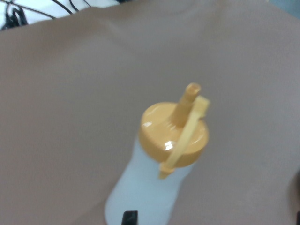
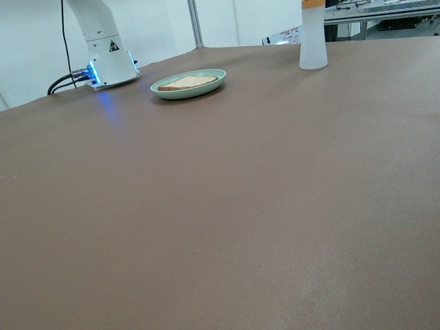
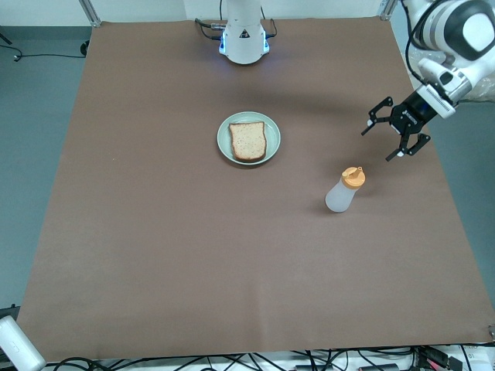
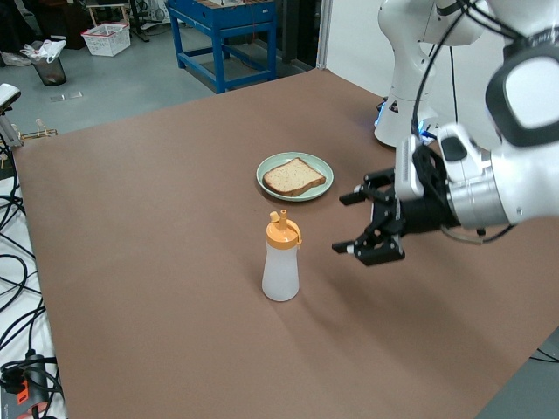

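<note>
A squeeze bottle (image 3: 342, 193) with a translucent body and orange cap stands upright on the brown table, right of centre in the left camera view; it also shows in the top view (image 2: 313, 41), right view (image 4: 280, 266) and large in the wrist view (image 1: 147, 187). My black gripper (image 3: 376, 142) is open, above and to the right of the bottle, with nothing between its fingers. A pale green plate (image 3: 247, 158) holds a slice of bread (image 3: 247, 141) beyond the bottle, toward the white robot base.
A white robot base (image 3: 243, 42) with cables stands at the table's far edge. Cables and hardware (image 3: 332, 359) line the near edge. The brown table (image 3: 170, 232) is otherwise clear.
</note>
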